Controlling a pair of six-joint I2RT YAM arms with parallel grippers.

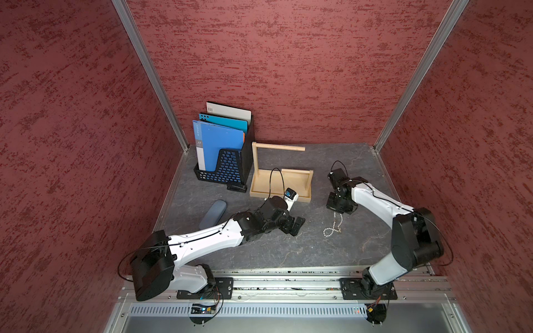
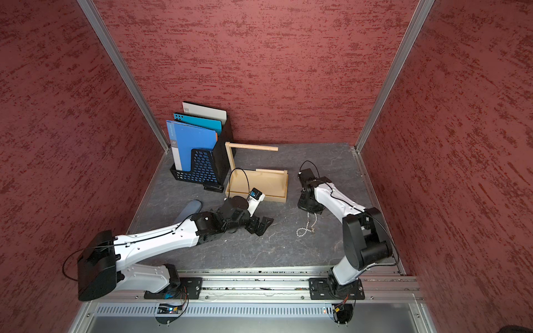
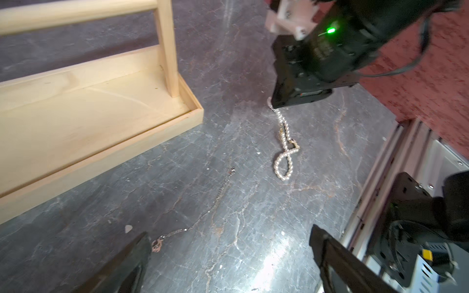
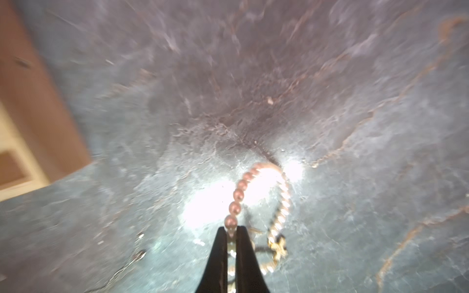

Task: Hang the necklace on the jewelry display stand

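The pearl necklace (image 3: 282,139) hangs below my right gripper, whose fingers (image 4: 219,263) are pinched together on its strand. Its lower loop, with a gold bow, trails close to the tabletop; whether it still touches cannot be told. A pale wooden display stand (image 1: 280,196) with a tray base, an upright and a high crossbar (image 1: 280,147) stands left of the right gripper. My left gripper is open and empty over the table in front of the stand.
A thin silver chain (image 3: 215,205) lies on the table below my left gripper. At the back left stands a black file holder (image 1: 247,155) with folders, and a grey-blue case (image 1: 213,213) lies in front of it. Table space between stand and right arm is clear.
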